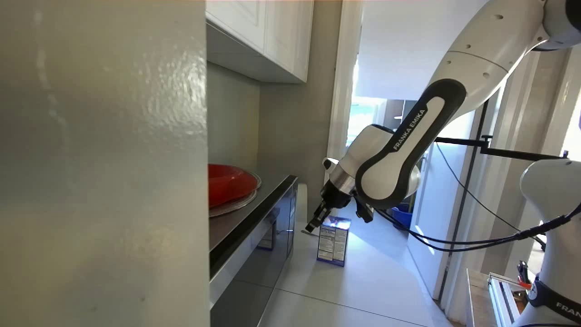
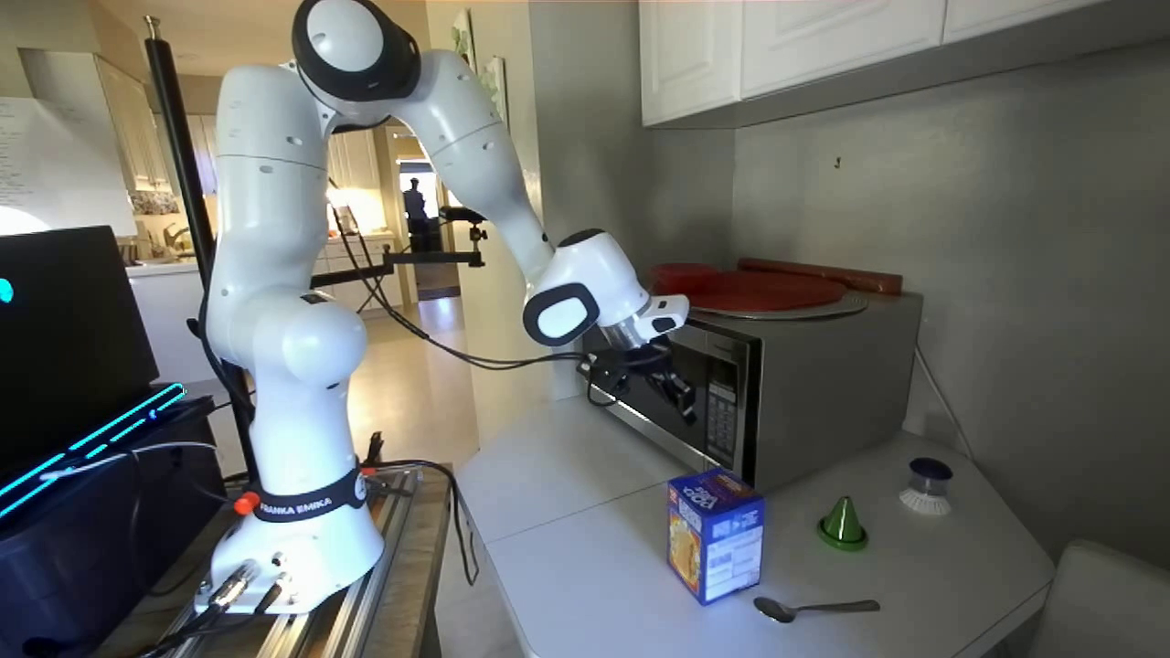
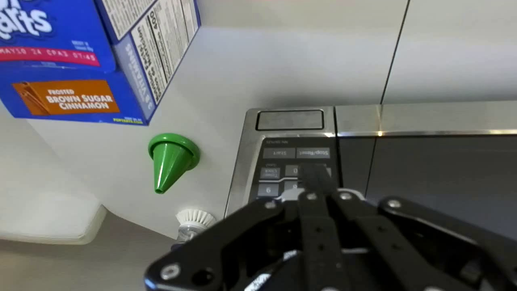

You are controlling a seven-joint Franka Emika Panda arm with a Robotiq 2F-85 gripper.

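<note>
My gripper is shut, and nothing shows between its fingers. In the wrist view its tips overlap the lower keys of the microwave's control panel (image 3: 278,162). Exterior view 1 puts the gripper (image 1: 312,225) in the air, a gap away from the microwave front (image 1: 272,234). From the other side, the gripper (image 2: 686,412) appears in front of the microwave (image 2: 834,384), near the keypad (image 2: 720,422). The microwave door is closed.
A blue Pop-Tarts box (image 2: 715,535) stands on the counter before the microwave. Beside the microwave are a green cone (image 2: 844,525), a brush (image 2: 928,486) and a spoon (image 2: 817,608). Red lids (image 2: 768,290) lie on top. White cabinets (image 2: 812,49) hang above.
</note>
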